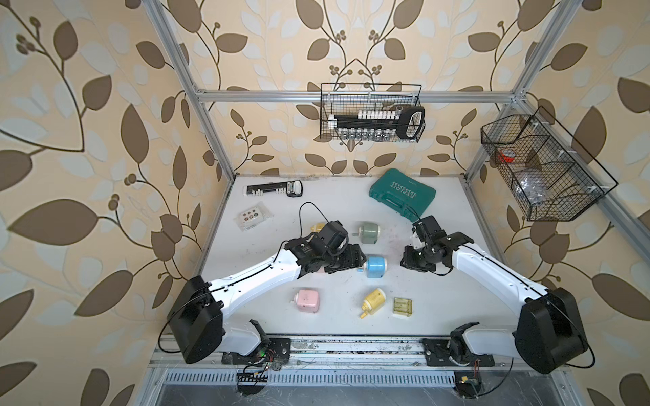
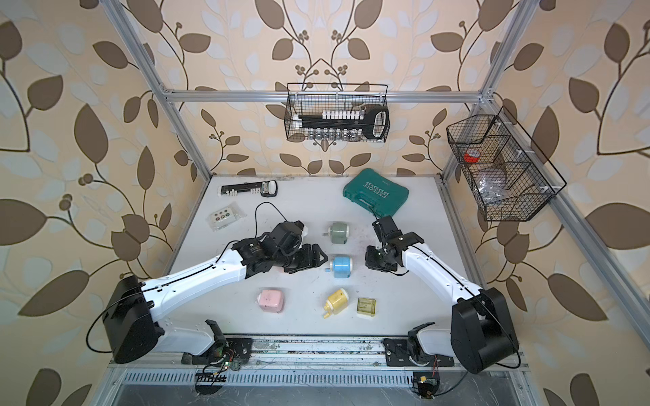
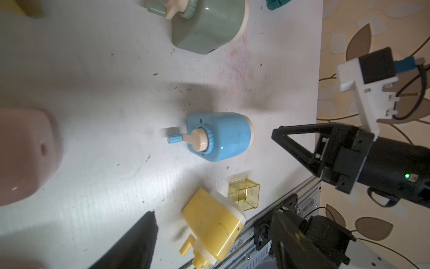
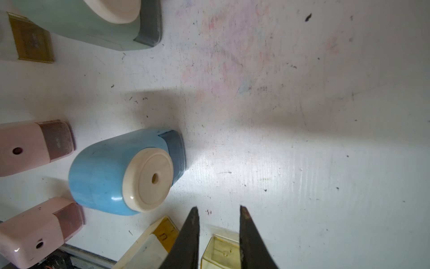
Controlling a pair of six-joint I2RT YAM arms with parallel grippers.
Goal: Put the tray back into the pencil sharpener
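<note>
A blue pencil sharpener (image 1: 375,266) lies mid-table, between the two grippers, with a dark tray showing in its side in the right wrist view. My left gripper is open, hovering just left of it. My right gripper hangs to the right of it, part open, nothing between its fingertips. In front are a yellow sharpener (image 3: 212,219) standing upright and a loose translucent yellow tray (image 1: 402,306), separate from it.
A sage sharpener (image 2: 338,232), a pink one (image 2: 271,300) and other sharpeners sit around. A green case (image 1: 401,194) lies at the back right; wire baskets hang above. The right of the table is otherwise clear.
</note>
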